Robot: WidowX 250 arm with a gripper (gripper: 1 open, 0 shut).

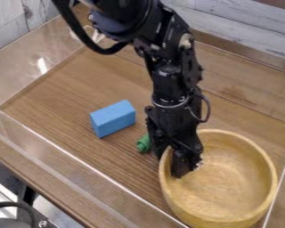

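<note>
The black gripper (181, 153) hangs low at the left rim of a round yellow bowl (234, 191). Its fingers overlap that rim, and I cannot tell whether they are open or shut. A small green object (142, 143) lies just left of the gripper, partly hidden by it. A blue block (113, 118) rests on the wooden table to the upper left.
The wooden table (68, 93) has free room at its left and back. A clear raised edge runs along its left and front sides. A white plank wall stands behind.
</note>
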